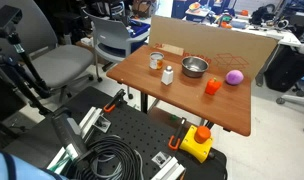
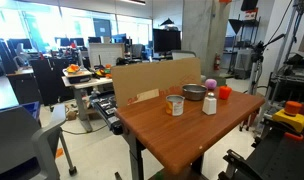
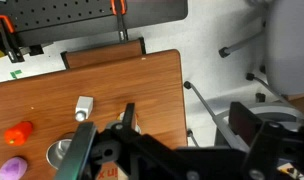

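Note:
In the wrist view my gripper stands open above the wooden table, its dark fingers wide apart. A small white bottle (image 3: 84, 107) lies to the left of it in that view, with the metal bowl (image 3: 58, 152) lower down. A red-orange item (image 3: 18, 132) and a purple round item (image 3: 12, 168) are at the left edge. From the first exterior view, the table (image 1: 142, 77) carries a pale cup (image 1: 156, 60), the bottle (image 1: 167, 75), the bowl (image 1: 194, 66), the red-orange item (image 1: 212, 87) and the purple item (image 1: 234, 76). In the wrist view, my gripper's base partly hides the cup.
Behind the objects stands a cardboard panel (image 1: 217, 48). A black perforated base (image 1: 137, 135) adjoins the table, with coiled cables (image 1: 107, 160) and a yellow device with an orange button (image 1: 198, 142). Office chairs (image 1: 117, 38) are at the left. The table's near left part is bare.

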